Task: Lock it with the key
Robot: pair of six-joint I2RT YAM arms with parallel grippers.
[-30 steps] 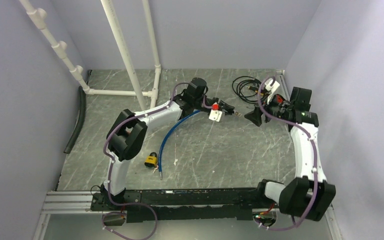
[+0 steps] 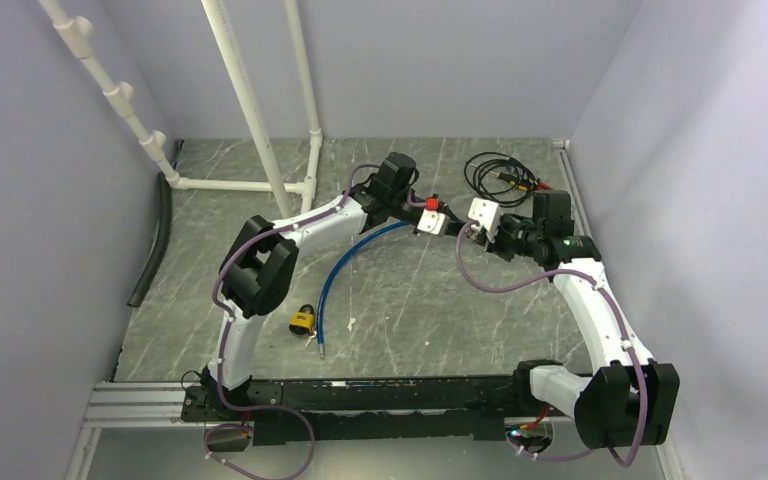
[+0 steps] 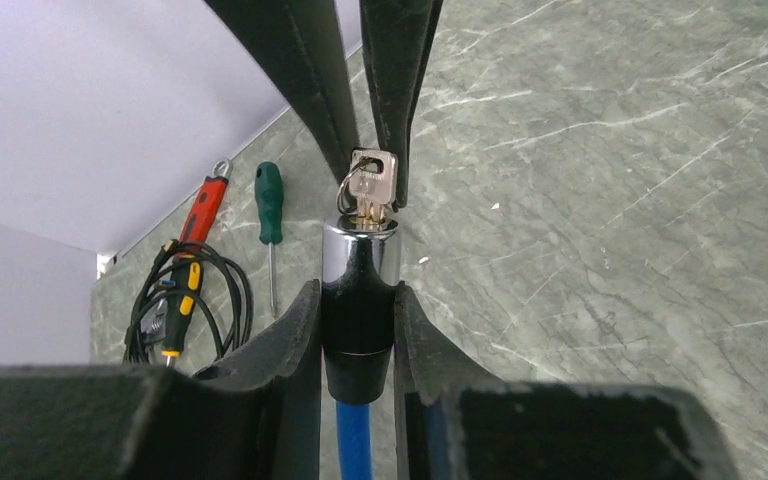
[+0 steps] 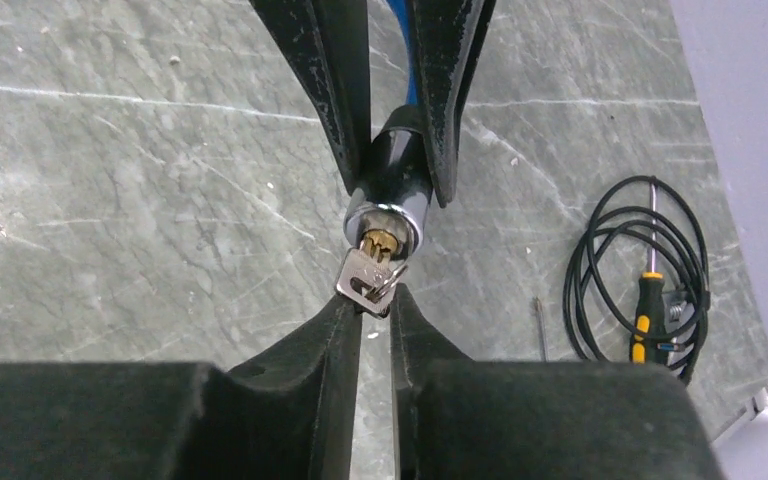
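My left gripper is shut on the black and chrome lock cylinder (image 3: 360, 250), whose blue cable (image 3: 354, 440) trails below it. A silver key (image 3: 374, 178) with a small ring stands in the cylinder's brass keyway, part of its blade showing. From the opposite side, my right gripper has its fingertips at the key's head, one on each side. A gap shows between its fingers, and whether they press on the key cannot be told. In the top view both grippers meet above the back half of the floor, right of the middle, hiding the lock and key.
A yellow padlock (image 2: 302, 321) lies near the cable's free end at front left. Coiled black cable (image 4: 580, 270), a screwdriver (image 4: 650, 310) and a red-handled tool (image 3: 203, 210) lie at the back right. The front middle floor is clear.
My right arm has swung left from the right side until its gripper meets the left one at the key. The left arm has shifted only slightly, still holding the lock.
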